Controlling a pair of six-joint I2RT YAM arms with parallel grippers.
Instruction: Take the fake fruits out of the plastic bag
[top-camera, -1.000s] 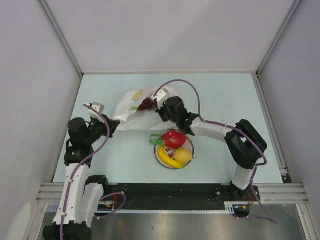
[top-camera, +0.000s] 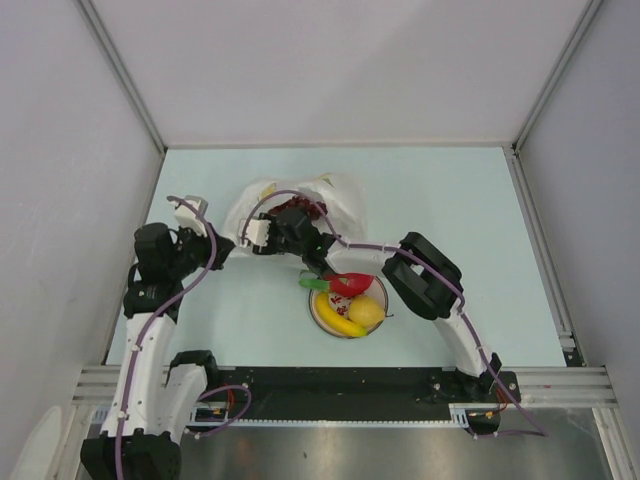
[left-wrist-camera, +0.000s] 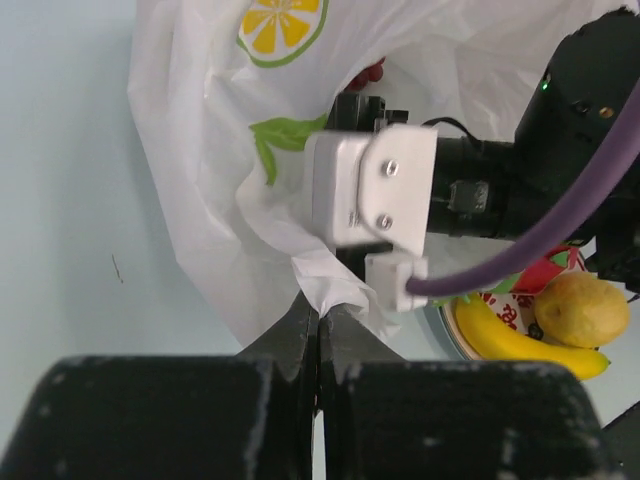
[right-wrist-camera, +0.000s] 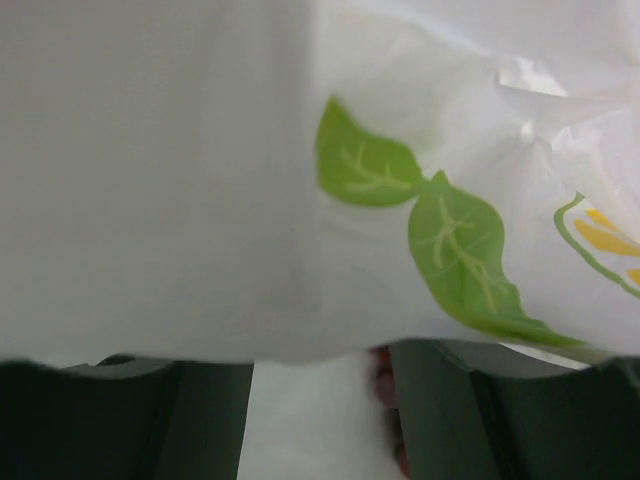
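Observation:
The white plastic bag (top-camera: 344, 200) lies open in the middle, printed with green leaves (right-wrist-camera: 455, 250) and a lemon slice (left-wrist-camera: 280, 25). My left gripper (top-camera: 224, 249) is shut at the bag's left edge; a twist of plastic (left-wrist-camera: 325, 285) rises from between its fingers. My right gripper (top-camera: 260, 240) reaches into the bag; in the right wrist view its fingers (right-wrist-camera: 150, 420) stand apart, partly under plastic. Dark red fruit (top-camera: 312, 208) shows in the bag behind it, a small part also (right-wrist-camera: 385, 380) beside a finger.
Below the bag, a bowl (top-camera: 314, 320) holds a banana (top-camera: 340, 320), a yellow round fruit (top-camera: 366, 311), a red piece (top-camera: 352, 284) and a green one. The table (top-camera: 460, 200) is clear at the right and left front.
My right gripper has moved left, deeper into the bag toward its left side. My left arm has shifted slightly, its gripper staying at the bag's edge.

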